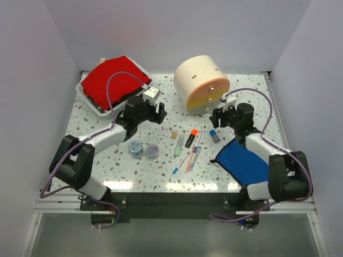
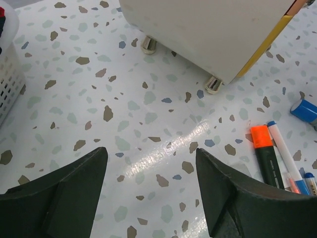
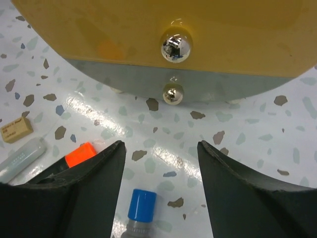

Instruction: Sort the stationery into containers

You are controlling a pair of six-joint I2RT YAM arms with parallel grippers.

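Note:
My left gripper is open over bare table, left of the pens, with nothing between its fingers. Open and empty too, my right gripper hangs in front of the drawer cabinet (image 1: pixel 195 77), near a small blue-capped bottle (image 3: pixel 141 208). A black marker with an orange cap (image 1: pixel 191 138), a pale green-grey tube (image 1: pixel 179 145), a tan eraser-like block (image 1: pixel 174 135) and several pens (image 1: pixel 193 152) lie mid-table. The round patterned tin (image 1: pixel 135 149) and a clear round container (image 1: pixel 152 151) stand left of them. All the cabinet's drawers look closed.
A white basket (image 1: pixel 83 96) draped with red cloth (image 1: pixel 115 80) stands at the back left. A blue cloth pouch (image 1: pixel 244 163) lies at the front right, partly under the right arm. Front-left table is mostly clear.

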